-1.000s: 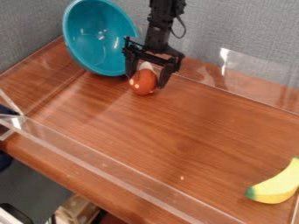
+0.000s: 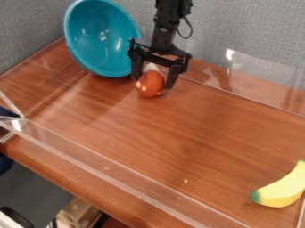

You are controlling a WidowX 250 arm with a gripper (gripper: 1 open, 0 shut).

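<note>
My black gripper (image 2: 152, 71) stands open at the upper middle, its fingers down around a red-orange round object (image 2: 150, 84), apparently a tomato, on the wooden table (image 2: 167, 151). Whether the fingers touch it cannot be told. A turquoise bowl (image 2: 95, 31) leans on its side against the back wall, just left of the gripper. A yellow toy banana (image 2: 281, 185) lies at the right front.
Clear panels edge the table along the back and the left front. The middle and front of the wooden surface are otherwise clear. Beyond the left edge are dark items and a small wooden piece (image 2: 78, 214) below.
The gripper and the red object have shifted very slightly to the right. The bowl and banana look unchanged.
</note>
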